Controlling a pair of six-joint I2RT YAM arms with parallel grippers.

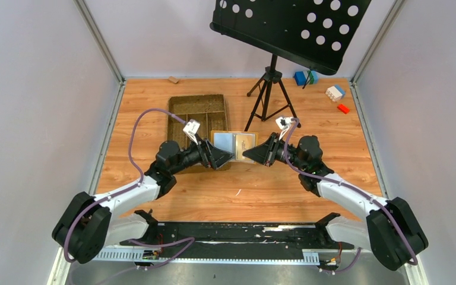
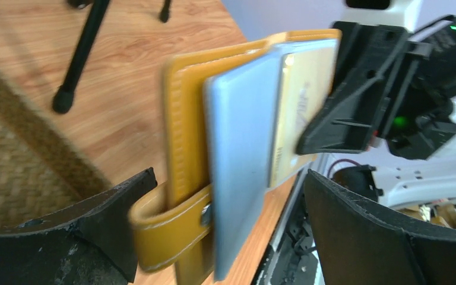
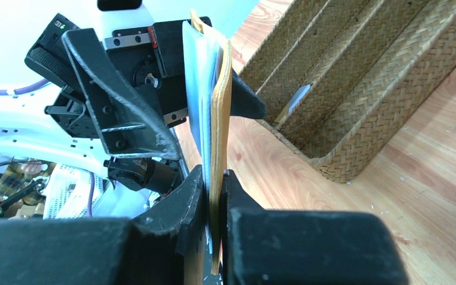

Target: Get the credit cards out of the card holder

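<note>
An open tan card holder point(image 1: 217, 136) hangs over the table, with my right gripper point(image 1: 247, 153) shut on its right end. A light blue card point(image 2: 243, 139) and a cream card or page point(image 2: 304, 98) show on its inner faces. In the left wrist view my left gripper is open, its fingers on either side of the holder's left part, not clamped on it. From the right wrist view the holder stands nearly edge-on between the right fingers, with blue layers point(image 3: 199, 101) against the tan cover. How many cards are inside cannot be told.
A woven box point(image 1: 197, 101) with compartments stands behind the left arm. A bluish card-like piece point(image 3: 300, 95) lies in one compartment. At the back are a black music stand point(image 1: 271, 74), blue blocks point(image 1: 300, 78) and a red block point(image 1: 343, 108). The front table area is clear.
</note>
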